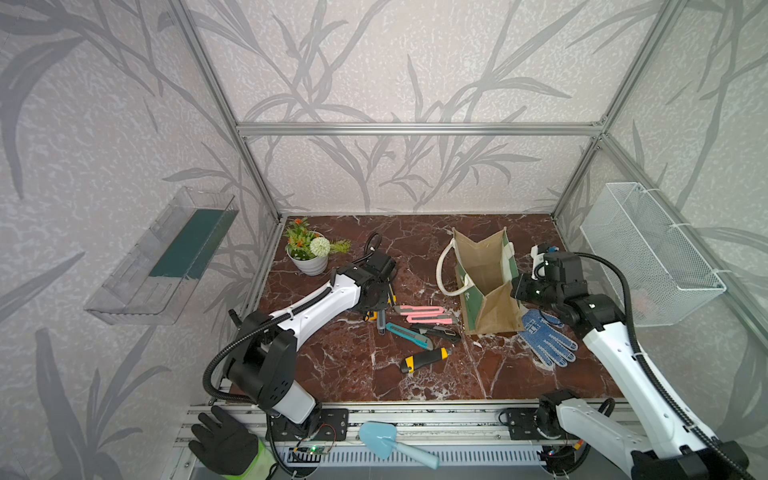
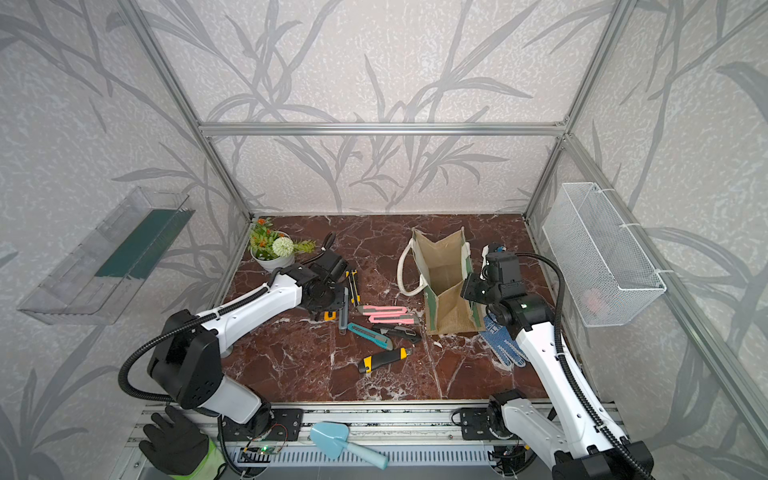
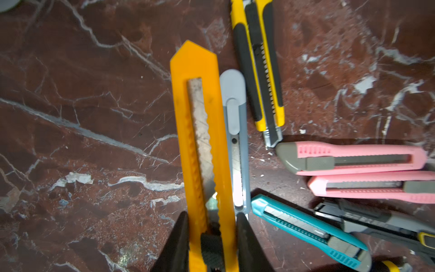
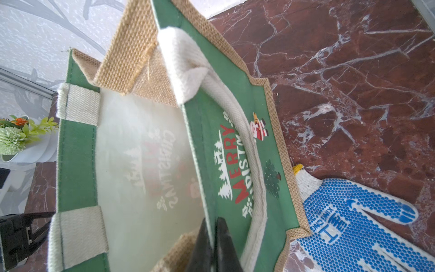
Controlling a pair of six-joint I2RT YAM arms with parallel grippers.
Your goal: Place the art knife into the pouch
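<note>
An orange art knife point(image 3: 183, 113) is held upright in the image of the left wrist view by my left gripper, which is shut on it, above the other knives on the table. The pouch, an open green-and-jute bag point(image 1: 488, 312) with white handles, stands right of centre. My right gripper is shut at its right wall, the fabric edge and handle side running to its fingertips; whether it pinches the fabric is hard to tell.
Grey, yellow-black, pink, teal point(image 1: 408, 334) and dark knives lie between the arms. A flower pot point(image 1: 308, 260) stands back left, a blue glove point(image 1: 548, 340) right of the bag. Wall baskets point(image 1: 652, 264) hang on both sides.
</note>
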